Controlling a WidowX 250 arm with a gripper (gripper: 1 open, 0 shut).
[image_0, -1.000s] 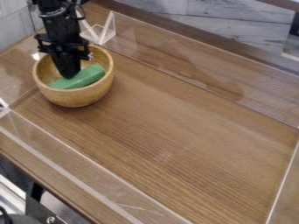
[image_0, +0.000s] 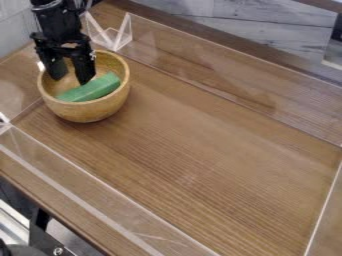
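Note:
A tan round bowl (image_0: 86, 108) sits at the upper left of the wooden table, holding a long green object (image_0: 96, 88). My black gripper (image_0: 70, 68) reaches down from the top left into the bowl's back part, open, over the left end of the green object. I cannot tell whether its fingers touch anything.
The wooden table (image_0: 201, 150) is clear across the middle and right. A white wire-like shape stands at the top behind the bowl. The table's edge runs along the lower left.
My gripper has moved a little to the left within the back of the bowl. The bowl and green object look largely in the same place.

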